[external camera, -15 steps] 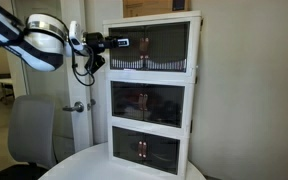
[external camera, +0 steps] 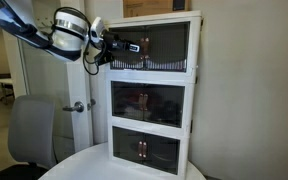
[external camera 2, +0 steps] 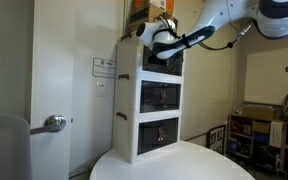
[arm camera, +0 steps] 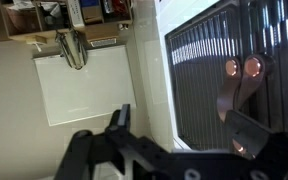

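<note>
A white three-tier cabinet [external camera: 192, 90] with dark ribbed doors stands on a round white table. My gripper [external camera: 134, 47] is in front of the top tier, near where its two doors meet. In the wrist view, the gripper is open, its fingers spread at the bottom, with nothing seen held between them. Two brown pull tabs, a nearer one [arm camera: 255, 80] and a farther one [arm camera: 227, 97], hang from round copper studs on the top doors, which look shut. The right finger [arm camera: 246, 128] appears close to the tabs; contact cannot be told.
The middle doors [external camera: 162, 103] and bottom doors [external camera: 160, 151] look shut. A cardboard box [external camera: 156, 7] sits on top of the cabinet. The white table [external camera 2: 189, 163] is bare in front. A grey chair [external camera: 31, 130] stands at left, beside a door.
My gripper has moved to the right across the front of the top tier, toward the middle of its doors. The cabinet has not visibly changed.
</note>
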